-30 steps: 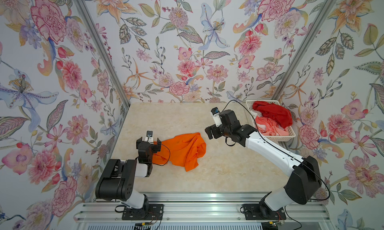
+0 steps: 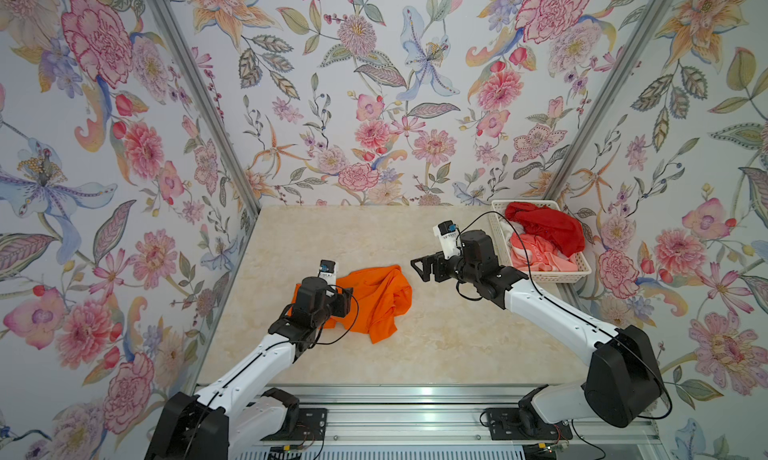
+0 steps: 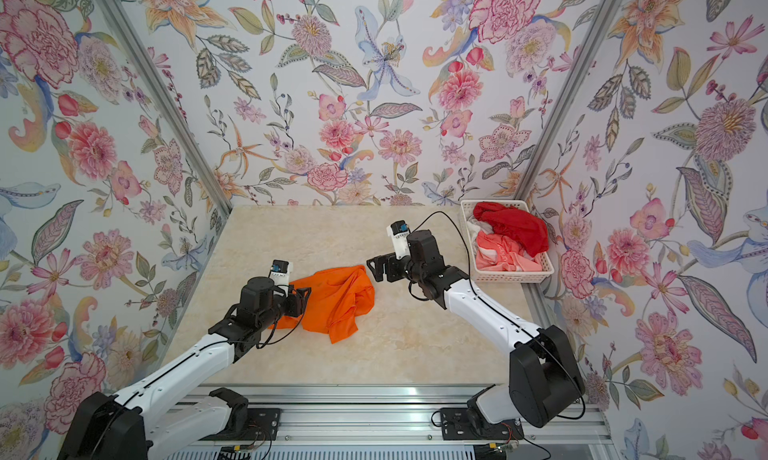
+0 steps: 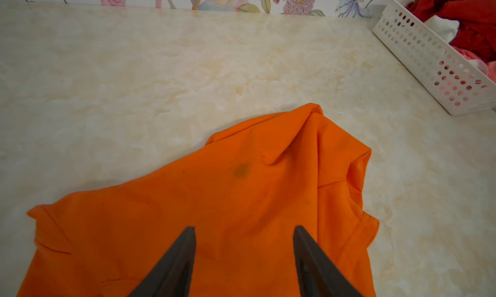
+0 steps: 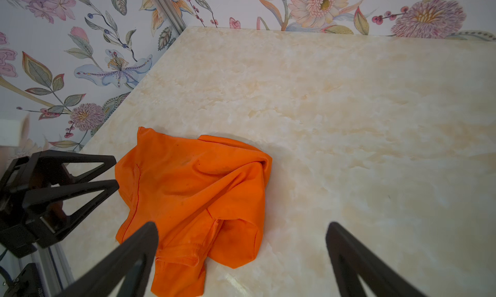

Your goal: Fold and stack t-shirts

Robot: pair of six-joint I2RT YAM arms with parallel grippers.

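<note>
An orange T-shirt (image 2: pixel 384 304) lies crumpled on the left-middle of the table, with folds along its right side. My left gripper hangs over its left part, fingers apart and nothing held between them; in the right wrist view it shows at the left edge, beside the shirt. My right gripper (image 2: pixel 425 268) is open in the air to the upper right of the shirt, empty, its fingertips wide apart in its wrist view.
A white plastic basket (image 3: pixel 512 277) at the back right holds red (image 3: pixel 520 224), pink (image 3: pixel 504 256) and white clothes. The table (image 2: pixel 344 228) is clear at the back and on the right, in front of the basket.
My left arm has stretched out and its gripper moved right over the shirt, turning toward the right. My right arm has shifted slightly right and down in the view. The shirt looks unchanged.
</note>
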